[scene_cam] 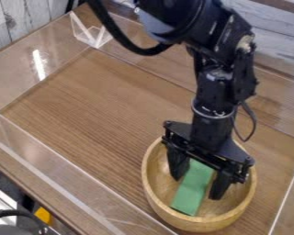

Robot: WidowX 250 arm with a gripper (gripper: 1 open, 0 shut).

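Note:
My black gripper [208, 162] reaches down from the top into a wooden bowl [195, 217] at the lower right, its fingers standing open on either side of the upper part of a green rectangular block [191, 194]. The block lies slanted on the bowl's floor. I cannot tell whether the fingers touch it.
The wooden table surface [76, 119] is clear to the left of the bowl, with transparent walls along its edges. A small clear plastic bracket [91, 27] is at the back left. A small yellow object [41, 217] sits outside at the lower left.

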